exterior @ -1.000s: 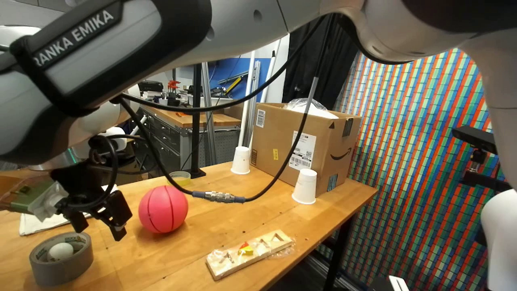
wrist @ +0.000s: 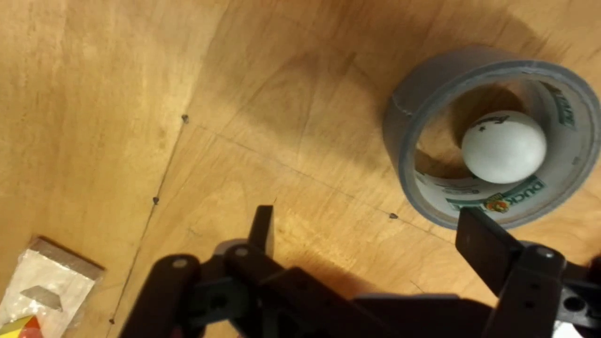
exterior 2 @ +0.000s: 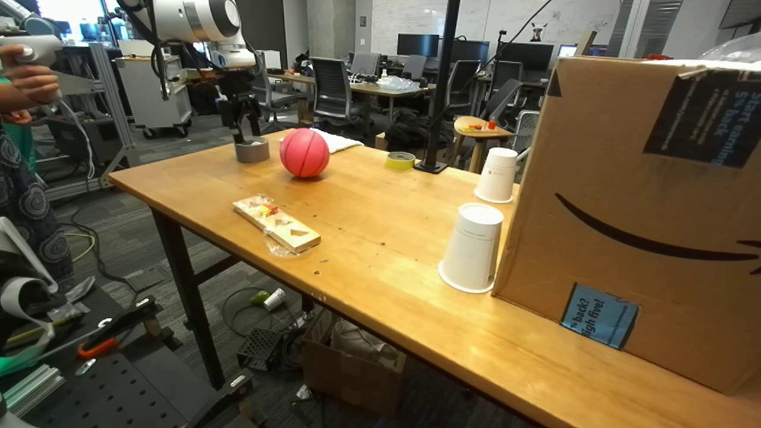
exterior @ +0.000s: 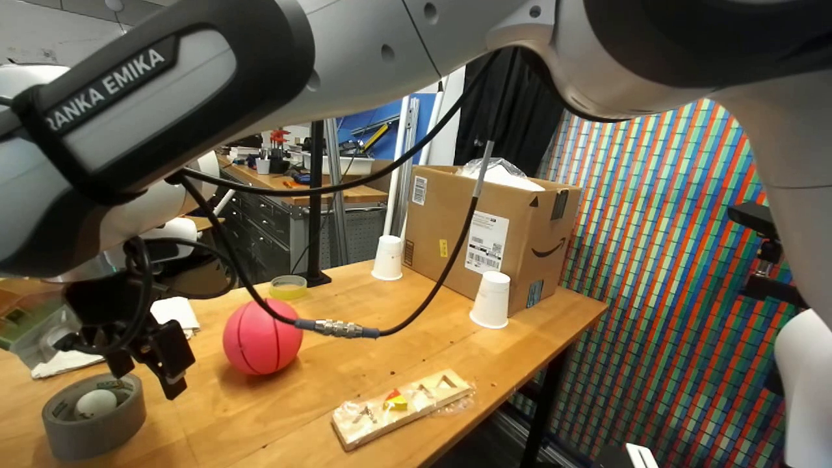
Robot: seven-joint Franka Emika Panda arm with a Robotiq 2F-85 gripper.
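A grey duct tape roll lies flat on the table in the wrist view, and a white ball rests inside its ring. My gripper is open, its two fingers wide apart with bare wood showing between them. In that view the right finger overlaps the near rim of the roll; whether they touch, I cannot tell. Exterior view 1 has the gripper low over the far side of the roll, with the ball clear of its fingers.
A pink ball sits close to the gripper on the table. Nearer the table edge lies a wooden shape board in plastic wrap. Two upturned white cups and a large cardboard box stand at the far end, with clear tabletop before them.
My gripper has moved a little left and slightly lower in exterior view 1. The tape roll, with the ball inside, has shifted slightly left. The pink ball and shape board have stayed put.
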